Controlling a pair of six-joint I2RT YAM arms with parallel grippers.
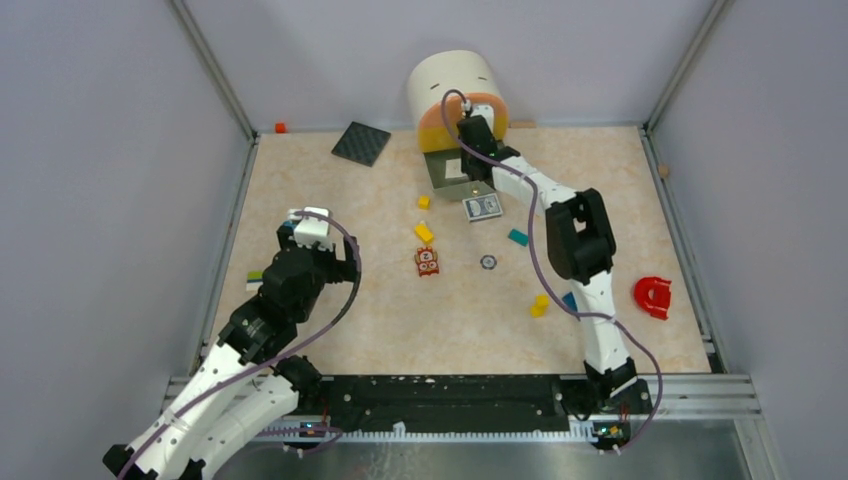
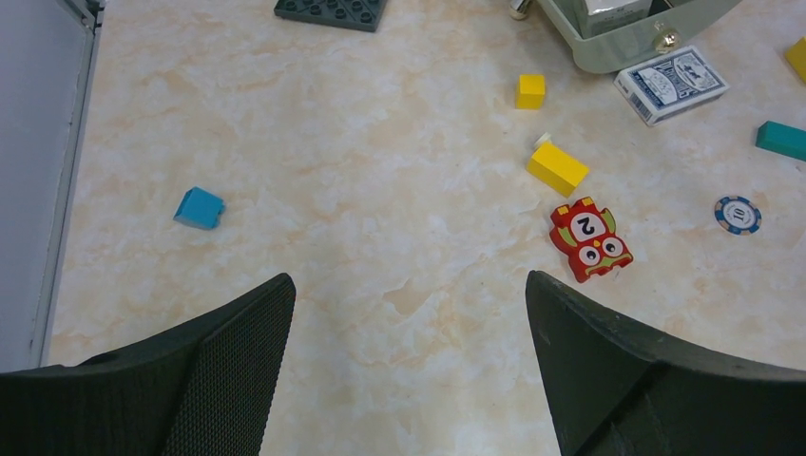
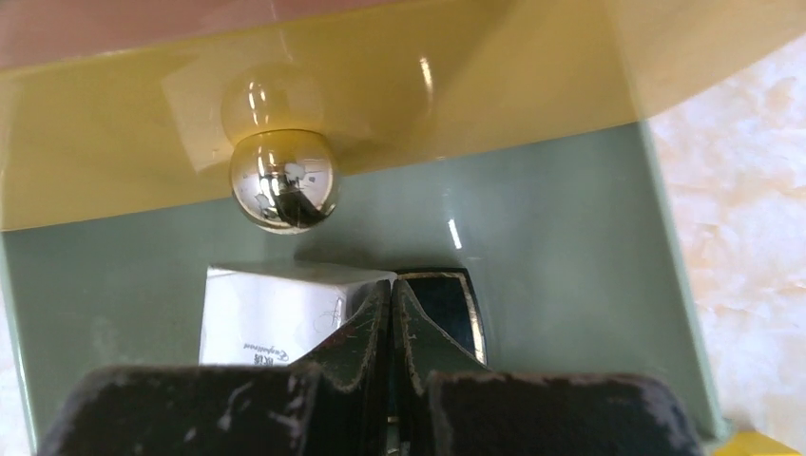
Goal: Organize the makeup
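The makeup organizer (image 1: pixel 450 80) stands at the back, its grey-green lower drawer (image 3: pixel 551 218) pulled out below the yellow and orange drawers. In that drawer lie a white box (image 3: pixel 266 304) and a dark, gold-rimmed item (image 3: pixel 439 304); a round metal knob (image 3: pixel 283 182) sits on the yellow drawer front. My right gripper is over the drawer, shut, its tips at the white box's corner by the dark item; nothing shows between them. My left gripper hovers open and empty above the table's left side.
A card box (image 2: pixel 670 85), yellow blocks (image 2: pixel 556 169), a red owl toy (image 2: pixel 589 237), a chip (image 2: pixel 738 215) and teal block (image 2: pixel 781 141) lie before the organizer. A dark plate (image 1: pixel 360 143) lies back left, a red piece (image 1: pixel 652 296) right. The front middle is clear.
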